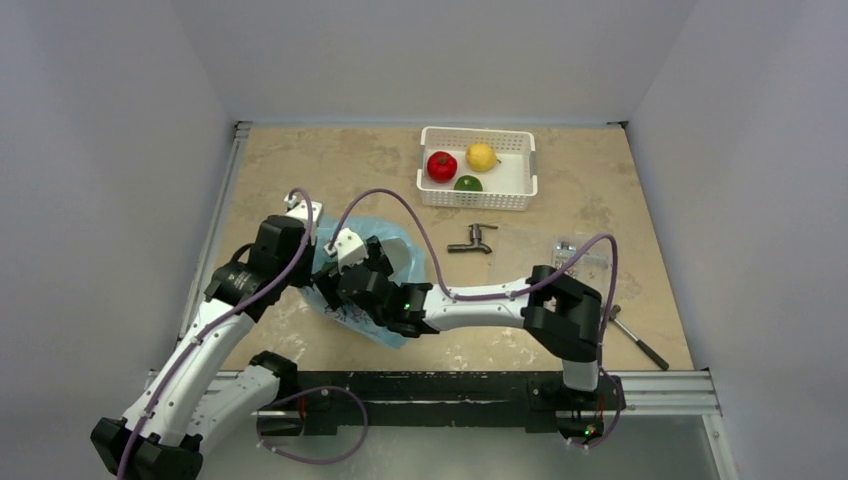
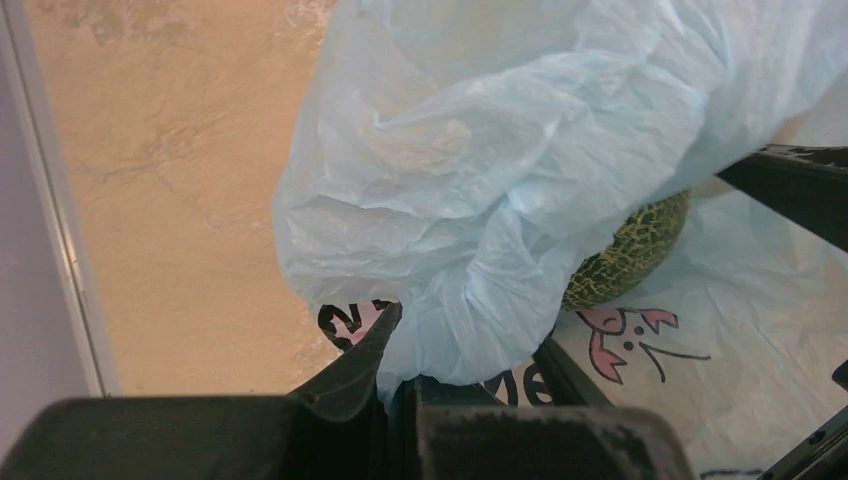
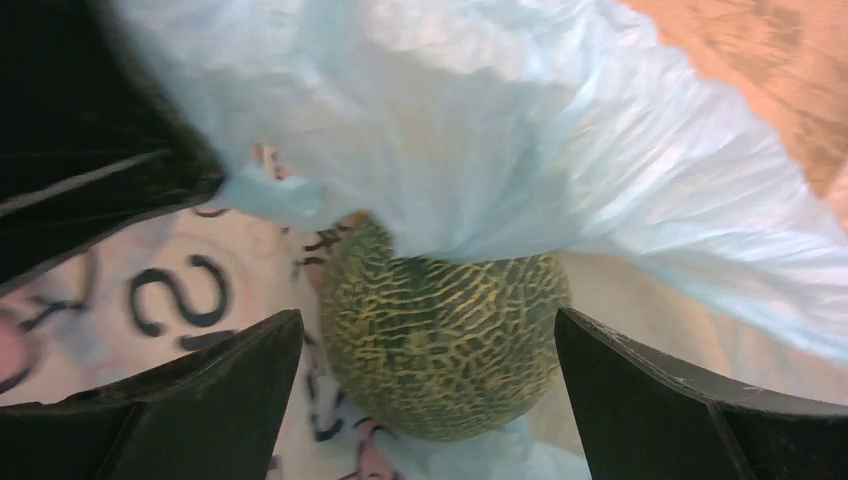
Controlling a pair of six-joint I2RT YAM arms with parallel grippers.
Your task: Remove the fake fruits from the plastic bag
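The light-blue plastic bag (image 1: 385,328) lies crumpled left of the table's middle, printed side low. My left gripper is shut on a gathered fold of its plastic. Inside the bag sits a round green netted melon (image 3: 440,345), partly covered by a flap. Around it my right gripper stands open, one finger (image 3: 215,405) on each side. Whether the pads touch the melon, I cannot tell. From the top, my right arm hides most of the fruit.
A white basket (image 1: 475,200) at the back holds a red tomato (image 1: 441,167), a yellow fruit (image 1: 481,157) and a green fruit (image 1: 468,184). A metal tap (image 1: 472,241), a clear box (image 1: 583,255) and a hammer (image 1: 640,340) lie to the right.
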